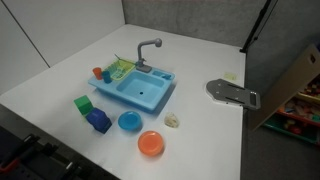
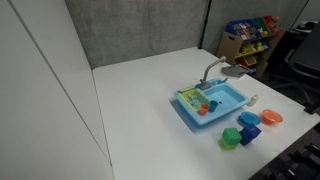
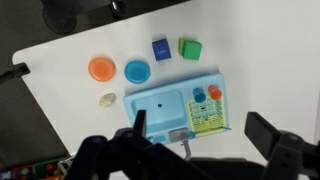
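Seen in the wrist view, my gripper is open, its two dark fingers far apart over the table with nothing between them. Below it lies a light-blue toy sink (image 1: 148, 91) with a grey tap (image 1: 146, 50). An orange cup (image 3: 215, 93) and a blue cup (image 3: 199, 95) stand at the sink's green rack (image 3: 208, 118). Away from the sink, on the white table, are a green block (image 1: 83, 104), a dark-blue block (image 1: 99, 120), a blue bowl (image 1: 130, 121) and an orange plate (image 1: 151, 143).
A small pale object (image 1: 171, 120) lies near the plate. Further off is a flat grey piece (image 1: 232, 94). Shelves with colourful bins (image 2: 248, 38) stand beyond the table. Much of the white tabletop (image 2: 150, 110) left of the sink is bare.
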